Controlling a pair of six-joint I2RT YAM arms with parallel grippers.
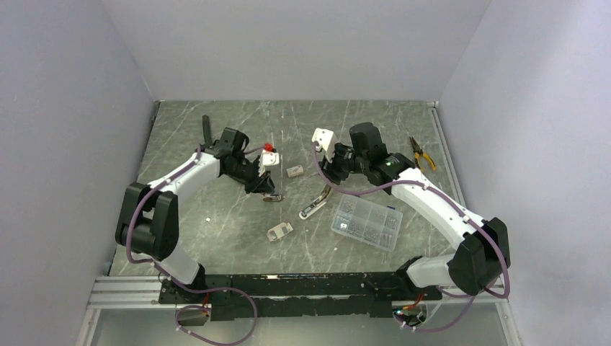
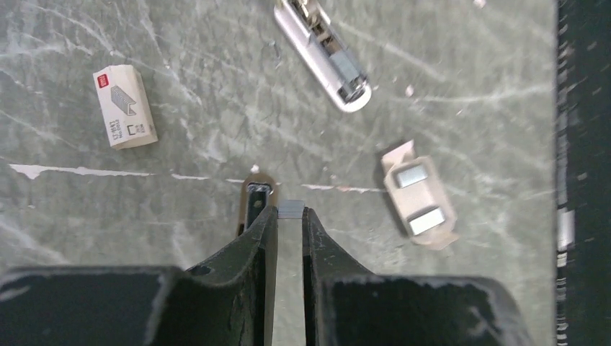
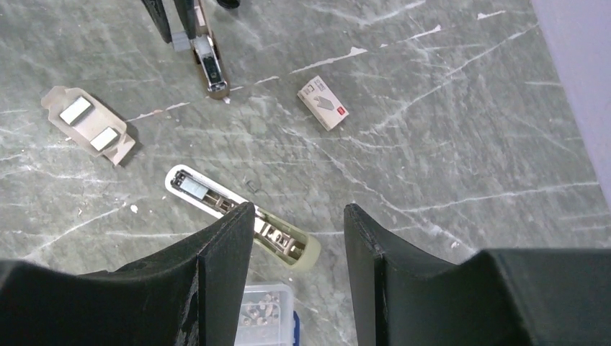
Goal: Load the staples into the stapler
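Observation:
A small grey staple strip (image 2: 291, 210) is pinched between the fingertips of my left gripper, which is shut on it. Close beside it, the brown-ended stapler with a dark channel (image 2: 257, 203) lies on the table, partly hidden by a finger. In the right wrist view the strip hangs alongside this stapler (image 3: 210, 68), and a grey piece shows in the channel. A second long stapler (image 3: 245, 215), cream and open with metal parts inside, lies nearer my right gripper. That gripper is open, with nothing between its fingers.
A staple box (image 3: 323, 103) stands between the arms. An opened carton (image 2: 420, 196) holds two grey strips. The clear compartment case (image 1: 367, 222) lies front right, pliers (image 1: 422, 153) at the far right. Bare table shows at the front left.

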